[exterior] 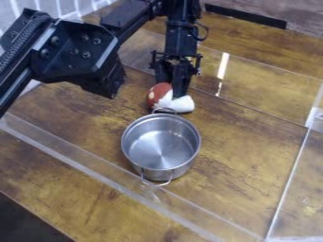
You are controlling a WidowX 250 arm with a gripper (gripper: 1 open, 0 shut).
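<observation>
My gripper (177,85) reaches down from the top centre, shut on a red-and-white object (161,95) that rests on the wooden table behind the pot; the white part (180,105) lies toward the right. What the object is, I cannot tell. A steel pot (161,146) with two wire handles stands in the middle, just in front of it.
Clear plastic sheets or panels (78,153) run across the wooden table (76,198). Bare wood lies left and right of the pot. A bulky black arm housing (70,52) fills the upper left.
</observation>
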